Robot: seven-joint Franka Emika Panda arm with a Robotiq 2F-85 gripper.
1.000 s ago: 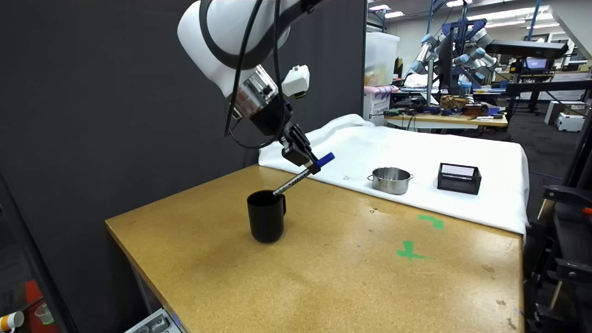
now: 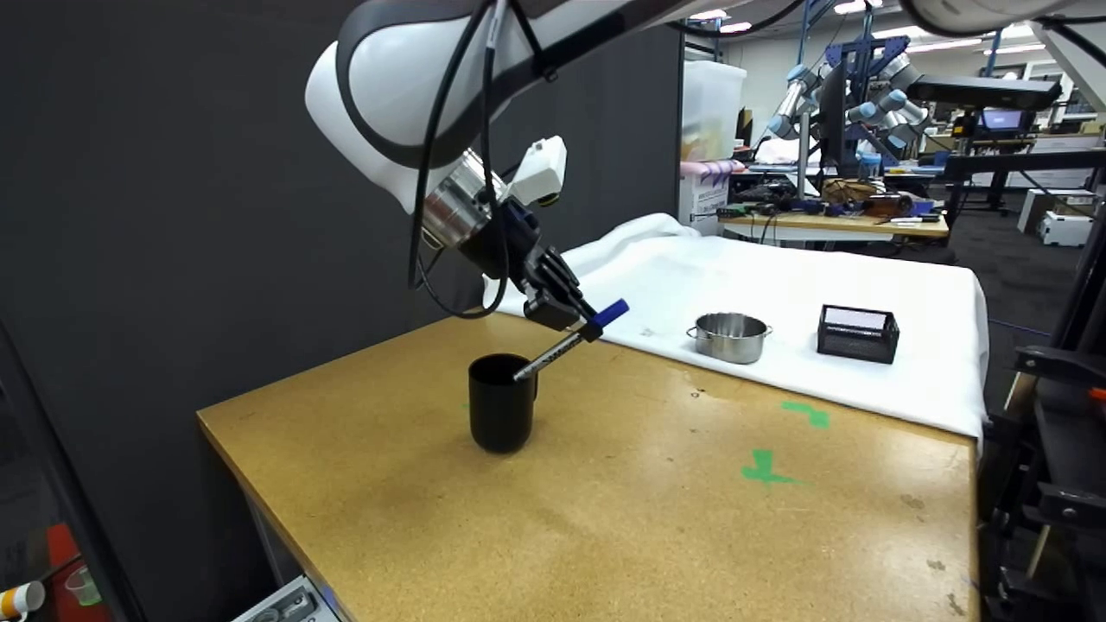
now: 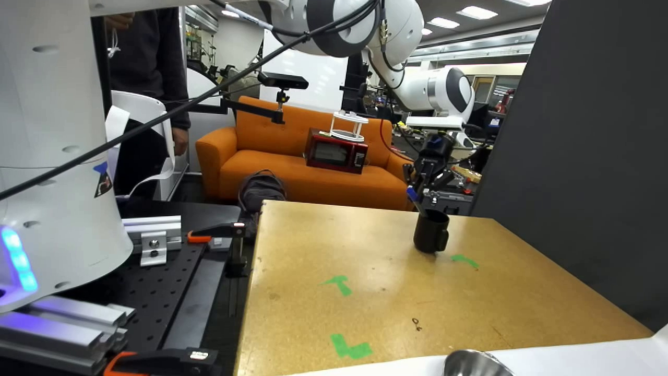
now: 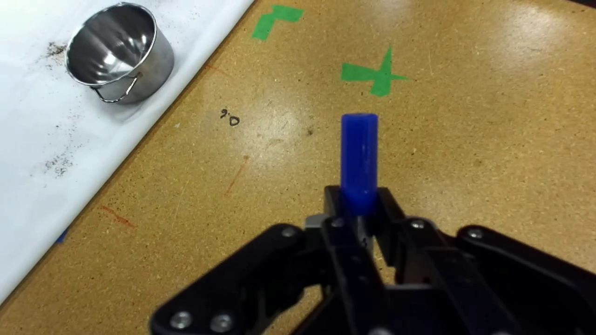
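Note:
A marker with a blue end (image 4: 359, 159) and a grey-white barrel (image 2: 552, 356) is clasped between the fingertips of my gripper (image 2: 590, 326). It slants down to the left, its lower end at the mouth of a black mug (image 2: 500, 415). Whether that end is inside the rim or just in front of it, I cannot tell. The mug stands upright on the wooden table, below my gripper; exterior view 2 shows its handle side (image 3: 441, 241). In the wrist view the gripper is shut around the marker, and the mug is out of sight.
On a white cloth (image 2: 664, 269) along one side of the table sit a steel pot (image 2: 730, 340) and a black mesh box (image 2: 857, 333). A dark panel (image 2: 207, 187) borders the mug's side. Mid-table is clear apart from green tape (image 2: 764, 466).
My arm has shifted a little left and lower in exterior view 1, the marker still held. The mug leaned slightly before and now stands straighter, a touch further right at its rim.

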